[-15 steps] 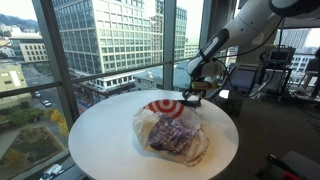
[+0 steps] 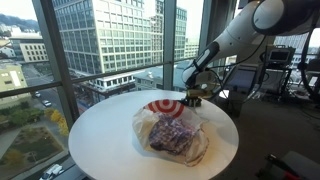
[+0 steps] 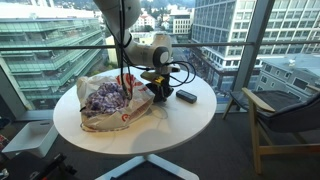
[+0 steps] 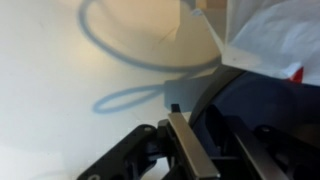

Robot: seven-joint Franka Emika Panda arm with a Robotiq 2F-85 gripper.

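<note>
At the far side of the round white table, my gripper (image 3: 158, 90) is low, close to the tabletop. In the wrist view the gripper has its fingers apart, astride the rim of a dark round object (image 4: 260, 105). Whether either finger touches that rim cannot be made out. A large white plastic bag (image 2: 150, 128) with a red pattern lies on the table, with a purplish, speckled bundle (image 2: 172, 135) showing in it. In the wrist view, part of the white bag (image 4: 270, 35) overhangs the dark object.
A small dark box (image 3: 186, 96) lies on the white table (image 3: 190, 120), to the right of the gripper in exterior view 2. Bare tabletop extends to the left in exterior view 1. A wooden chair (image 3: 275, 120) stands beside the table.
My gripper has moved slightly lower at the table's far side. The bag and its bundle look unmoved.
</note>
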